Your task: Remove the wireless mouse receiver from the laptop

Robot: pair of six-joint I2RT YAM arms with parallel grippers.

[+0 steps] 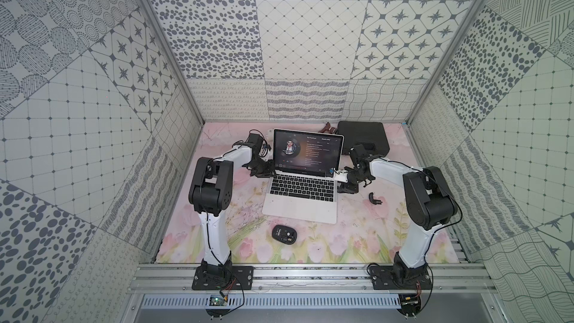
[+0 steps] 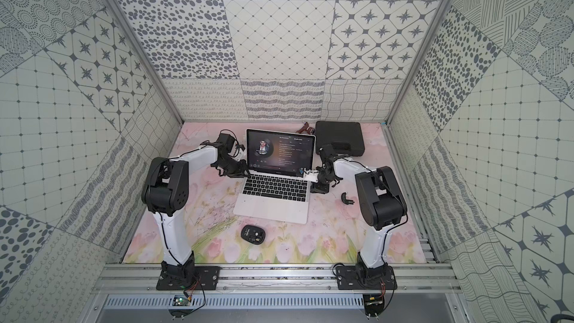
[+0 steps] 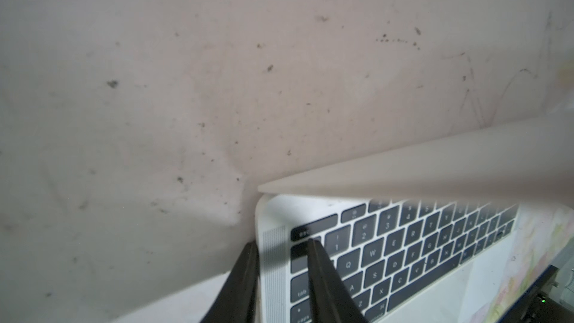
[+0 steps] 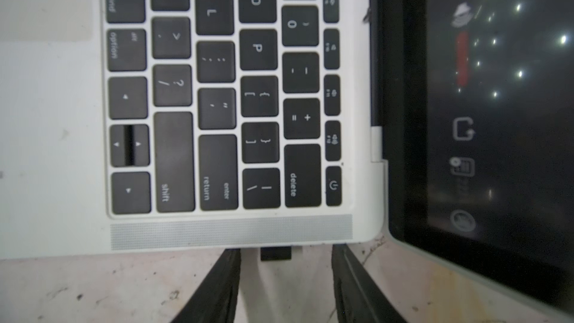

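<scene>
An open silver laptop [image 1: 300, 209] stands on the flowered table, its screen lit. A small black receiver [image 4: 275, 254] sticks out of the laptop's side edge in the right wrist view. My right gripper is open there, one finger on either side of the receiver and apart from it. At the laptop's other side, my left gripper is parted around the side edge near the esc and tab keys; whether its fingers touch the laptop is unclear.
A black mouse [image 1: 284, 234] lies in front of the laptop. Behind it on the right is a black case [image 1: 366, 134], and a small black curved piece [image 1: 375, 198] rests to the right of the laptop. The front of the table is mostly clear.
</scene>
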